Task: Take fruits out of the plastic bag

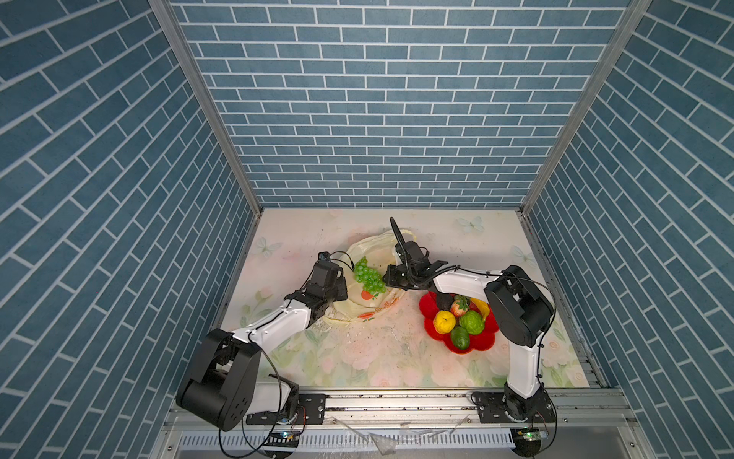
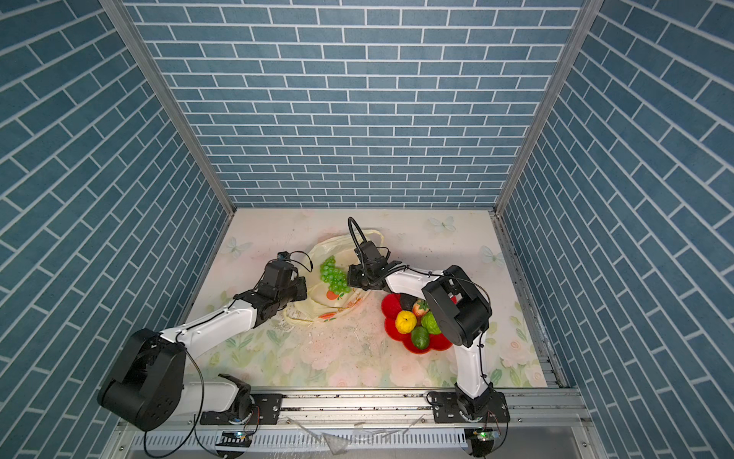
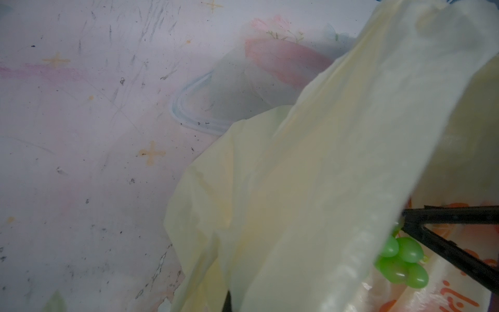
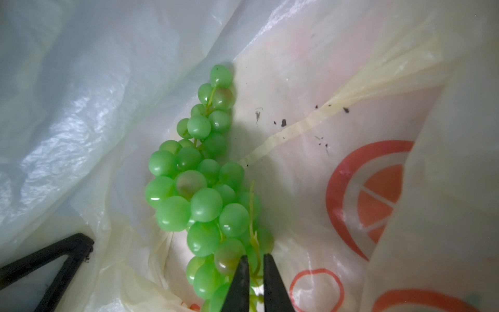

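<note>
A pale, see-through plastic bag with orange prints lies spread open at mid table. Inside it rests a bunch of green grapes, also in view in the top right view as green grapes. My left gripper is shut at the bag's left side, where the raised film folds around its fingertip; most of its fingers are hidden. Over the lower end of the bunch, my right gripper has its fingers a little apart. A thin stem and grapes show between and under them; a firm hold cannot be made out.
To the right, under the right arm, a red flower-shaped tray holds several fruits, among them a yellow one and a dark green one. The table's front middle and back are clear. Both arms stand close together at the bag.
</note>
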